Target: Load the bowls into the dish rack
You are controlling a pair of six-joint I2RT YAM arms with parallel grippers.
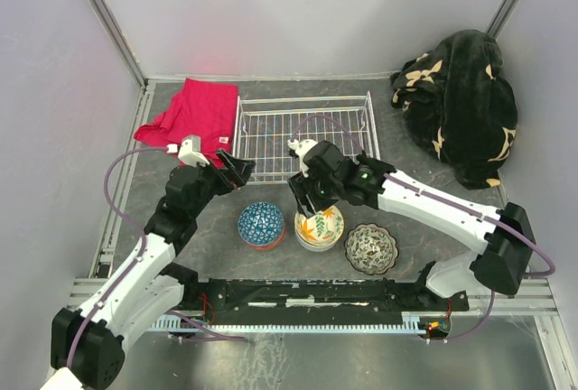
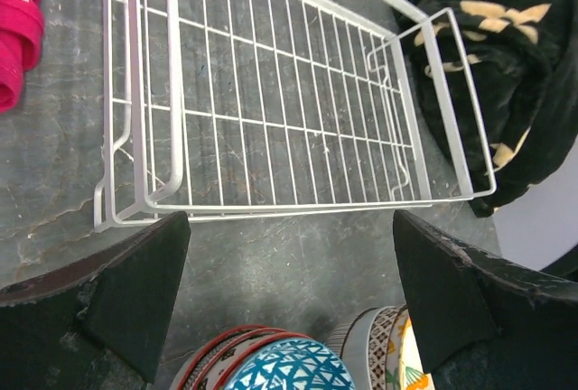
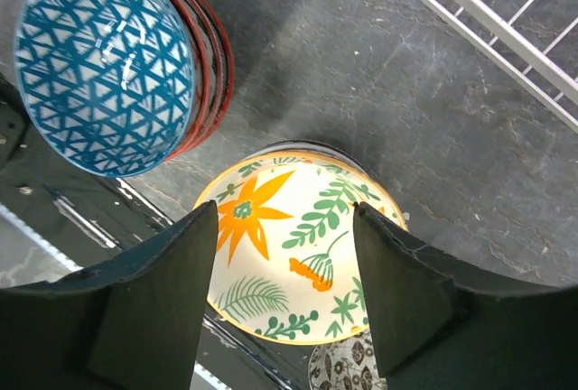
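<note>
My left gripper stands open just left of the front of the white wire dish rack, which is empty. My right gripper is over the stack of cream floral bowls, its fingers apart with nothing seen held between them. To the left of those bowls is a stack with a blue patterned bowl on top and red rims beneath. A grey patterned bowl lies to the right.
A red cloth lies left of the rack and a dark patterned blanket to its right. Walls surround the grey worktop at the back and sides. Bare worktop separates rack and bowls.
</note>
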